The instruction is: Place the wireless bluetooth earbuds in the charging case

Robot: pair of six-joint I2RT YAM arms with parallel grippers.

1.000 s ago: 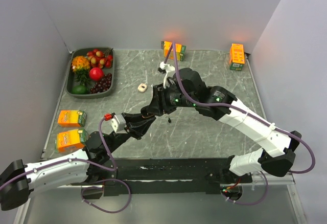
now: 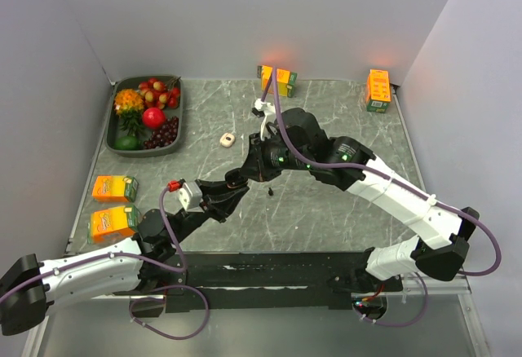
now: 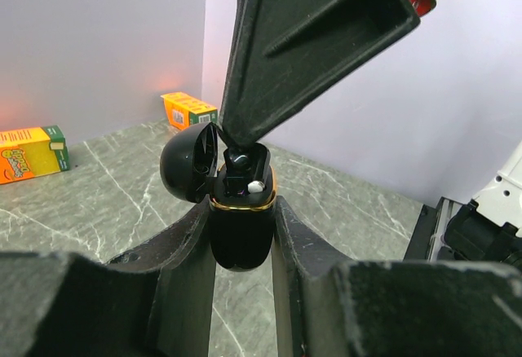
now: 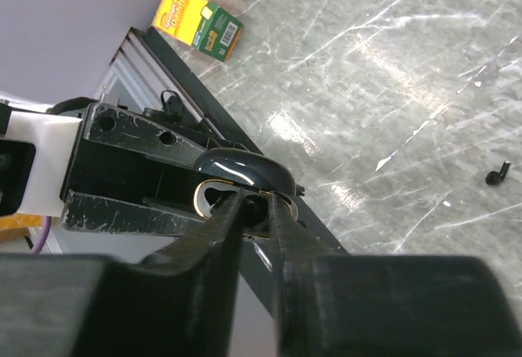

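Note:
The open black charging case [image 3: 241, 235] is held upright by my left gripper [image 2: 231, 198], shut on its body; its lid [image 3: 183, 165] stands raised at the side. My right gripper [image 2: 245, 174] reaches in from above, fingertips in the case's cavity [image 4: 245, 202]; whether an earbud is between them is hard to tell, as something dark sits there. A loose black earbud [image 4: 496, 175] lies on the marble table, seen as a small dark item [image 2: 271, 191] in the top view.
A fruit basket [image 2: 112, 129] sits back left. Orange boxes [image 2: 116, 186] stand at the left and along the back, one [image 2: 378, 88] at back right. A small white object [image 2: 227, 139] lies behind my grippers. The table's middle right is clear.
My right gripper has shifted very slightly at the case over the last second; the left arm and the table's objects look unchanged.

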